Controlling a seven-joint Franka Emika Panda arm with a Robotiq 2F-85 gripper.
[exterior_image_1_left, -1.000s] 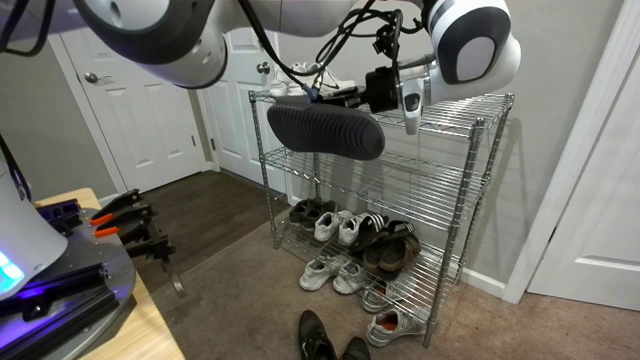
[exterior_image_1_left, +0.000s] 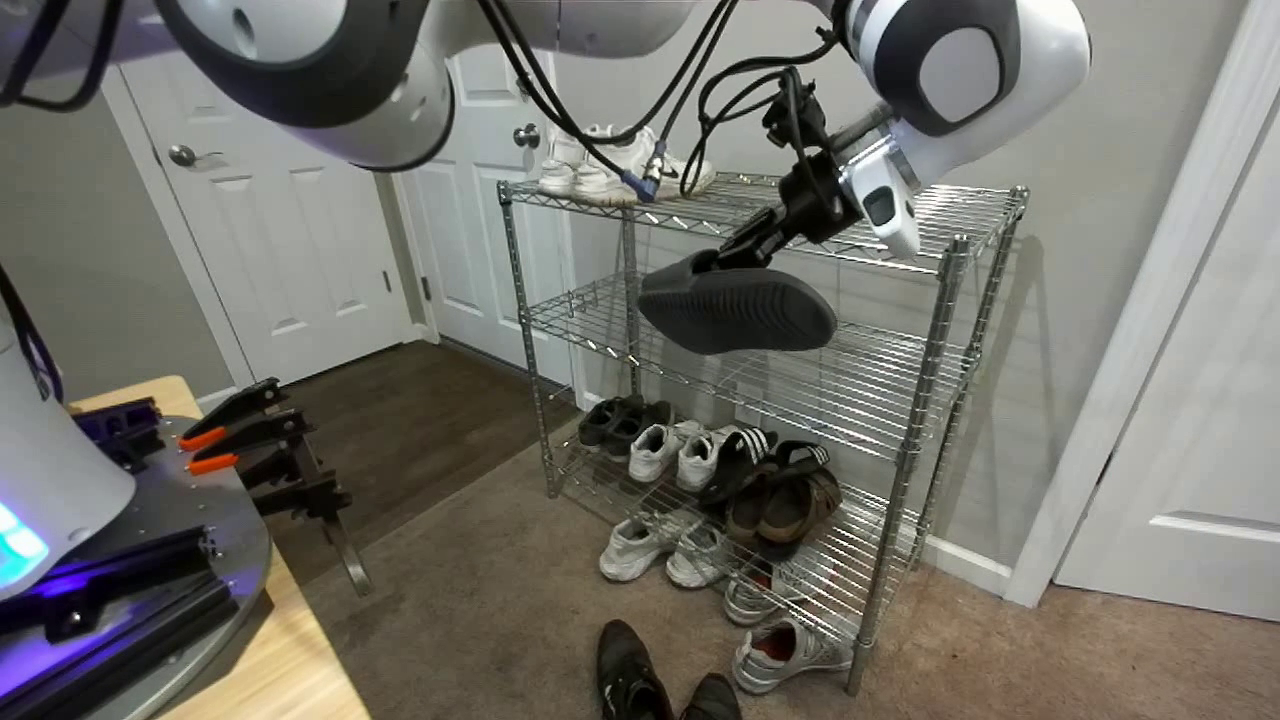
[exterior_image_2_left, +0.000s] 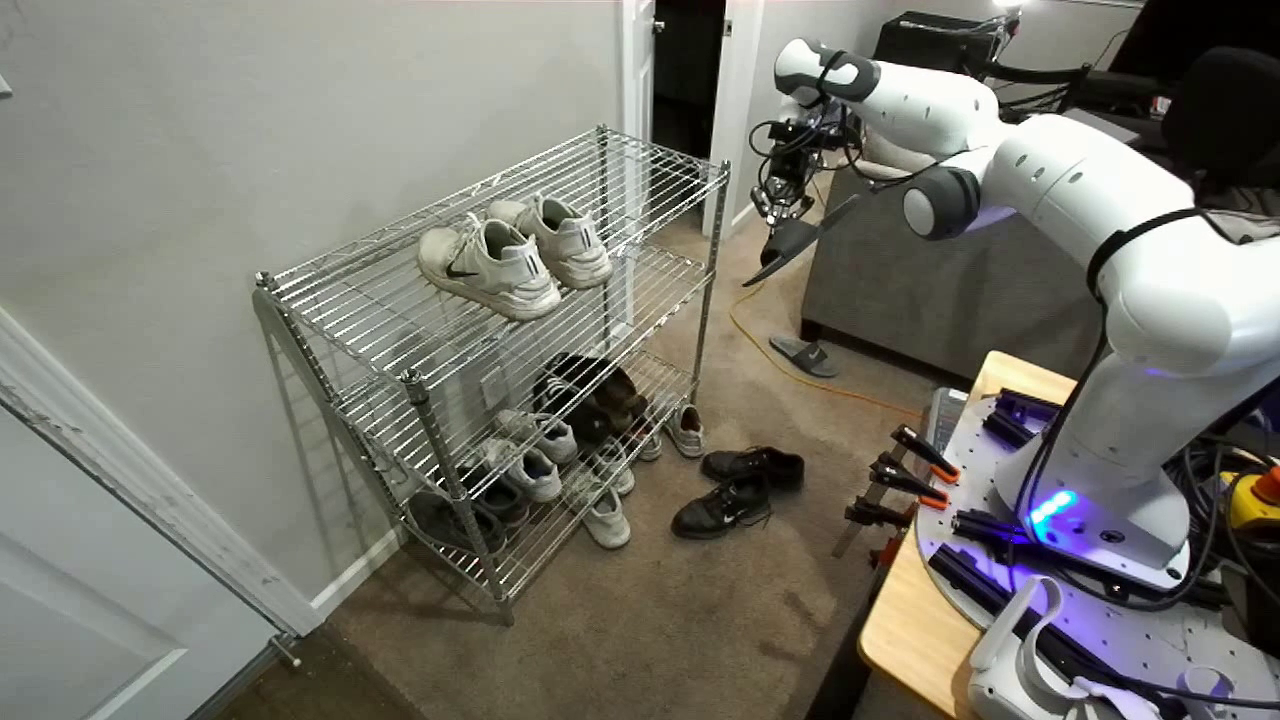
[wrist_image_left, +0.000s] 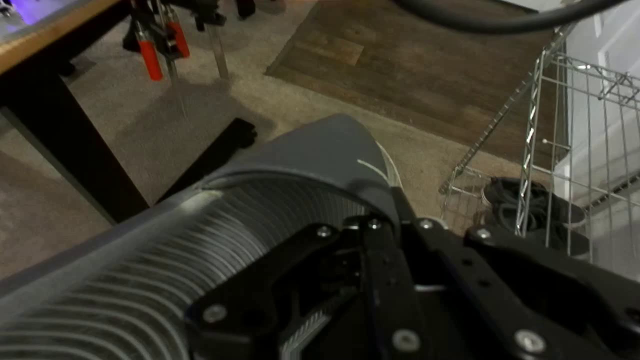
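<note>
A dark grey slide sandal (exterior_image_1_left: 738, 310) hangs in the air from my gripper (exterior_image_1_left: 750, 246), its ribbed sole turned toward exterior view 1. The wrist view shows the fingers shut on the edge of the sandal's strap (wrist_image_left: 327, 150), with the ribbed footbed (wrist_image_left: 120, 300) stretching off to the lower left. In exterior view 2 the held sandal (exterior_image_2_left: 801, 240) tilts in mid-air beyond the far end of the wire rack (exterior_image_2_left: 708, 276), apart from it. A similar slide (exterior_image_2_left: 805, 356) lies on the carpet below, near a grey couch.
White sneakers (exterior_image_2_left: 516, 256) occupy one end of the rack's top shelf; its other end is bare. The middle shelf (exterior_image_1_left: 864, 378) looks empty. Several shoes crowd the bottom shelf and the floor before it. Black shoes (exterior_image_2_left: 738, 492) lie between rack and table (exterior_image_2_left: 894, 624).
In exterior view 1, the gripper and sandal have moved right and slightly down. The wrist has turned, so the gripper slants downward and the sole is seen at a more tilted angle.
</note>
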